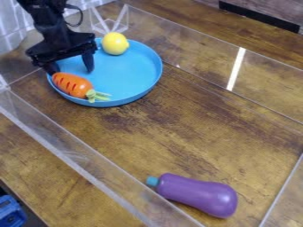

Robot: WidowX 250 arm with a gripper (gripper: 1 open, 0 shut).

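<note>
A blue round plate [130, 66] sits at the upper left, holding an orange toy carrot [73, 86] at its near left and a yellow lemon [115, 43] at its back. My black gripper [63, 64] hangs low over the plate's left side, just behind the carrot. Whether its fingers are open or shut is unclear. A purple toy eggplant [196, 194] lies apart on the wooden table at the bottom right.
The wooden table [190, 124] is largely clear in the middle and right. Clear plastic walls run along its sides. A blue object [7, 211] shows at the bottom left corner.
</note>
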